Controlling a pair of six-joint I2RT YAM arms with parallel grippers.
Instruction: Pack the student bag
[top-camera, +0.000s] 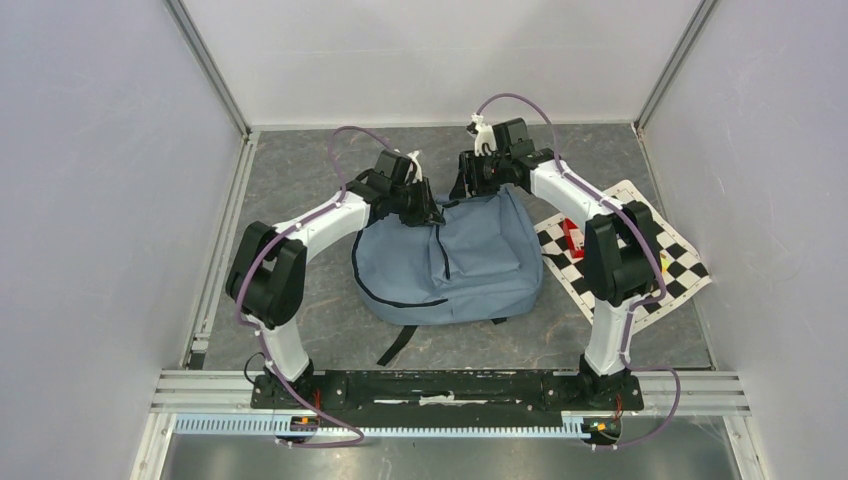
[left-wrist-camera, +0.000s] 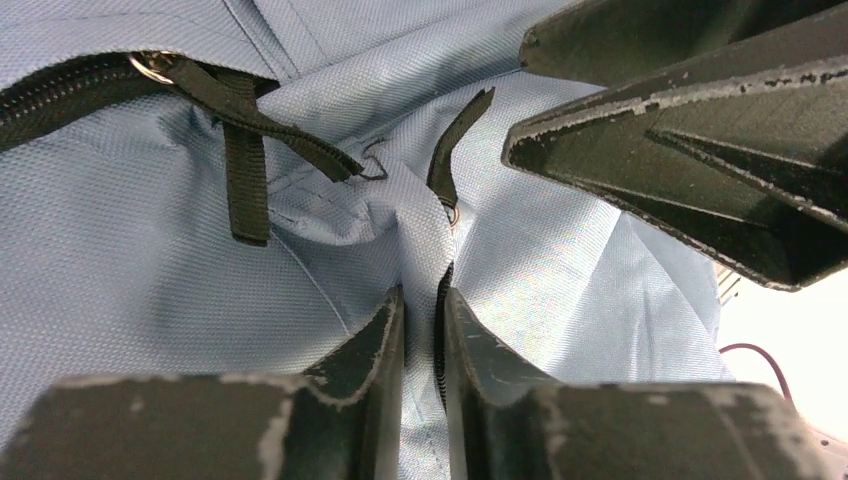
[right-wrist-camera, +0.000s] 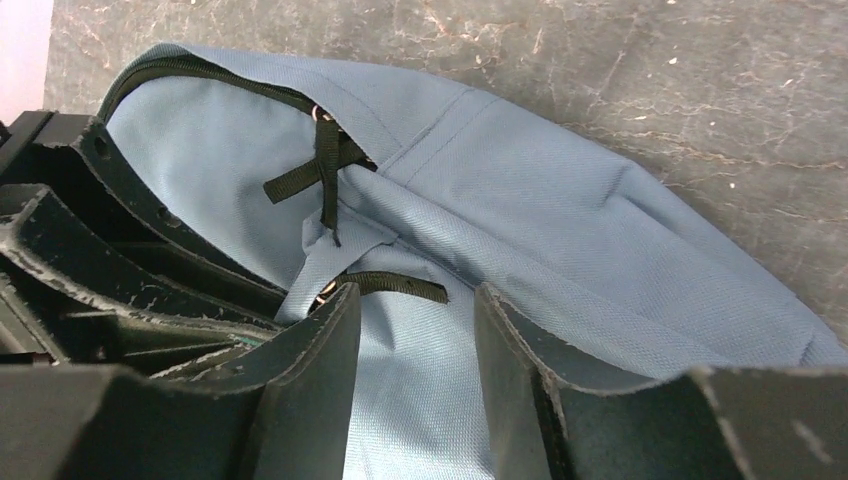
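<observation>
A blue-grey fabric bag (top-camera: 475, 245) lies on the table, its front pocket's black zipper closed along one side. In the left wrist view, my left gripper has its fingertips close together on either side of a raised fold beside that pocket zipper (left-wrist-camera: 440, 345); whether they grip it is unclear. A black zipper pull (left-wrist-camera: 457, 145) sticks up just beyond the tips. My right gripper is partly open above the bag's top edge, a black pull tab (right-wrist-camera: 400, 285) showing near its left fingertip, nothing held. The bag's inside is hidden.
A black-and-white checkered sheet (top-camera: 688, 270) lies at the right, carrying a red case (top-camera: 572, 240) partly hidden by my right arm. The two grippers are close together. Bare table (top-camera: 300, 170) shows at the left.
</observation>
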